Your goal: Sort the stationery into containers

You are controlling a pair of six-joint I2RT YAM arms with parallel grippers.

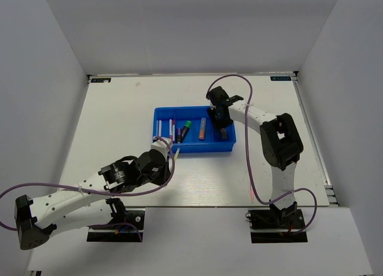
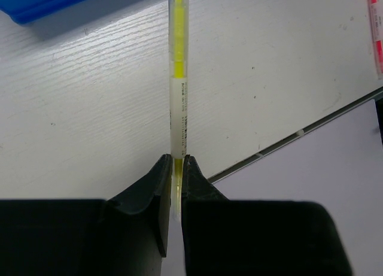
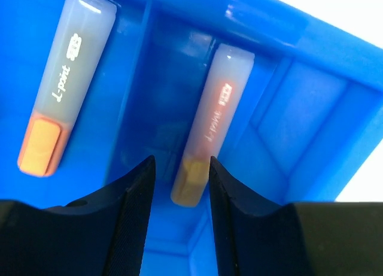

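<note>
A clear pen with a yellow core is pinched near its lower end by my left gripper, shut on it, in front of the blue tray. My right gripper stands open over the tray's right compartment. Below its fingers lies a translucent case with a yellowish end, apart from them as far as shows. In the neighbouring compartment rests another case with an orange end. Farther left in the tray are a green-capped dark marker and several slim pens.
A thin red-and-white pen lies alone on the table at the right front. Bare table surrounds the tray at the back left and in front. Dividers separate the tray's compartments.
</note>
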